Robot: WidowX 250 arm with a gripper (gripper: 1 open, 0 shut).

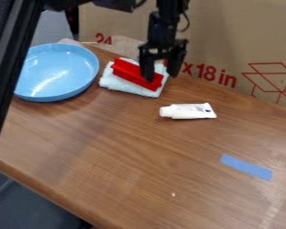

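My black gripper [160, 63] reaches down at the top centre, open, its fingers around or just over a red block [131, 73]. The red block lies on a folded white cloth [115, 84] at the back of the wooden table. Whether the fingertips touch the block I cannot tell.
A blue plate [58, 71] sits at the left. A white tube [188, 111] lies right of centre and a strip of blue tape [246, 166] at the right. A cardboard panel [241, 45] stands behind. The front of the table [133, 170] is clear.
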